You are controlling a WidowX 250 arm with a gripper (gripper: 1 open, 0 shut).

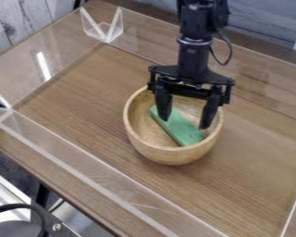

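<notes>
A round wooden bowl [163, 151] stands on the wooden table in the middle of the camera view. Inside it lies a green oblong object [183, 131], tilted diagonally from upper left to lower right. The black gripper [187, 113] hangs from above with its two fingers spread apart over and into the bowl, one on each side of the green object. Nothing clearly sits gripped between the fingers. The back of the green object is partly hidden by the gripper.
The wooden table [77, 97] is mostly clear around the bowl. Clear plastic brackets show at the back left and along the left and right edges. A black cable lies at the bottom left corner.
</notes>
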